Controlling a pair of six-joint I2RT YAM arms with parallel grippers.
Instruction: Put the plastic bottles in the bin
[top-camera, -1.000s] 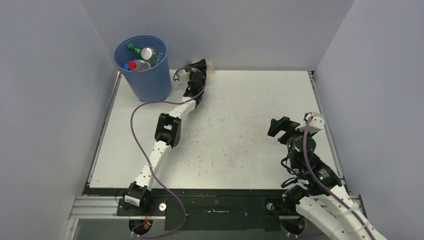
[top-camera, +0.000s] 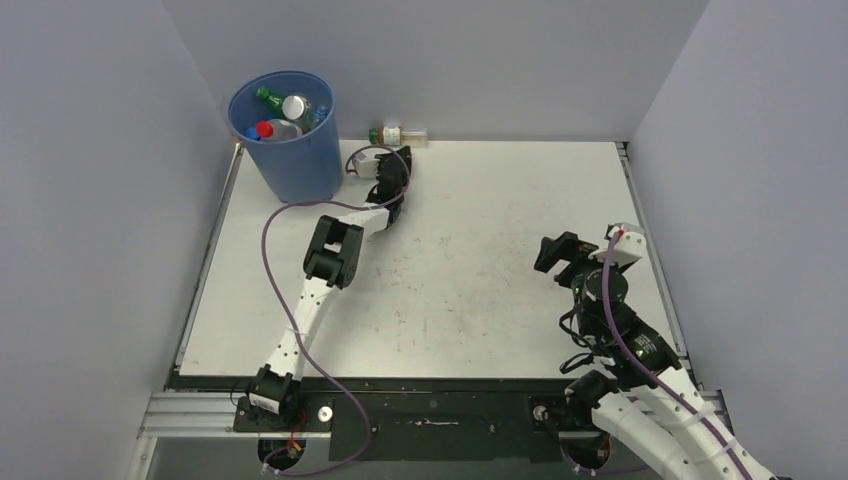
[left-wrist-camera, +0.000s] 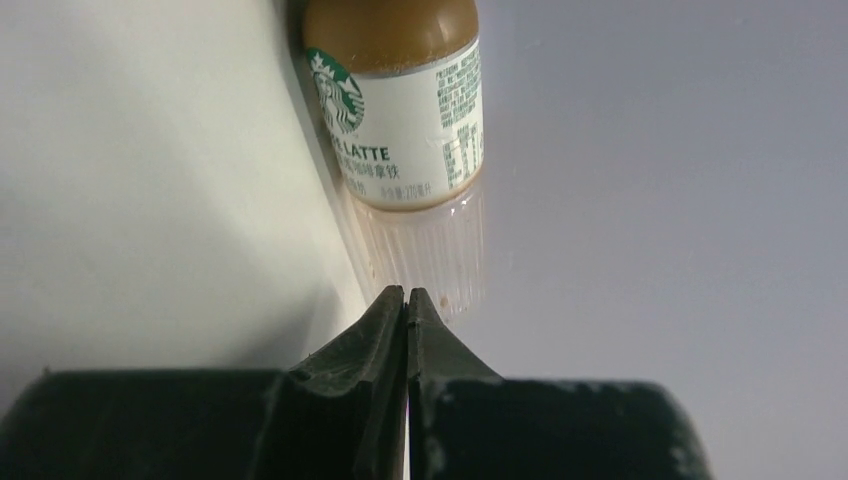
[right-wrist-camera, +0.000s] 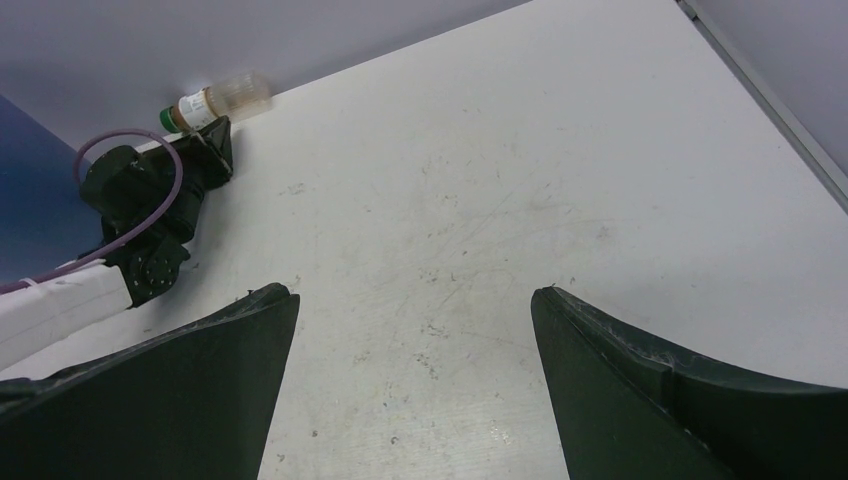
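A bottle (top-camera: 398, 135) with brown top, white label and clear lower part lies along the back wall right of the blue bin (top-camera: 290, 170), which holds several bottles. My left gripper is shut with nothing visible between its fingers, just short of that bottle (left-wrist-camera: 410, 130), whose label reads Latte. The right wrist view shows the same bottle (right-wrist-camera: 225, 97) behind the left arm. My right gripper stands open over the right part of the table, nothing between its fingers.
The white table (top-camera: 480, 200) is bare across its middle and right. Grey walls enclose the back and sides. A purple cable loops along the left arm.
My left gripper has drawn back from the back wall toward the front, uncovering more of the bottle in the top view. The right arm has stayed still.
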